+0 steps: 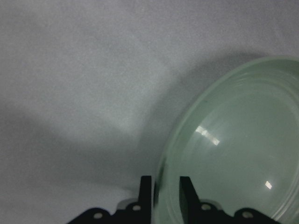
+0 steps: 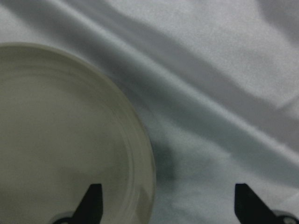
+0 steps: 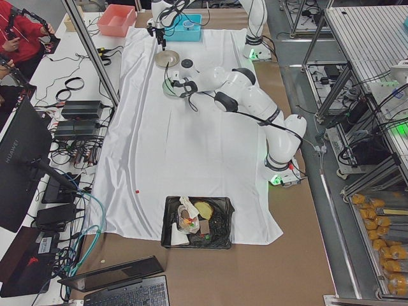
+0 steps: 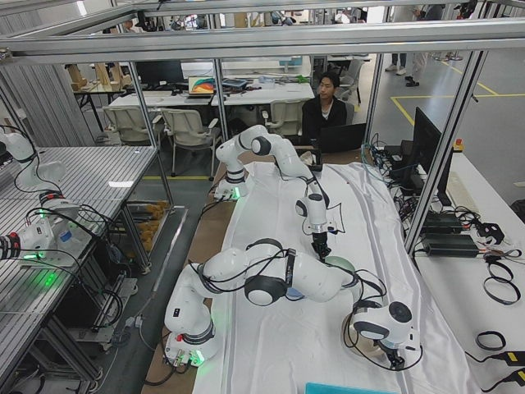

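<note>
A pale green plate [image 1: 243,140] lies on the white cloth [image 1: 70,56]. My left gripper straddles its rim, fingers a little apart on either side, not visibly closed on it; the left arm's body hides much of this plate in the camera left view. A beige plate [image 2: 65,126] lies farther along the cloth, and my right gripper stands open over its right rim, fingers wide apart with nothing gripped.
A blue bin [image 3: 188,34] sits behind the beige plate. A black tray [image 3: 220,233] with assorted items is at the opposite end. The cloth between tray and plates is mostly clear. Metal posts [image 3: 95,57] border the table.
</note>
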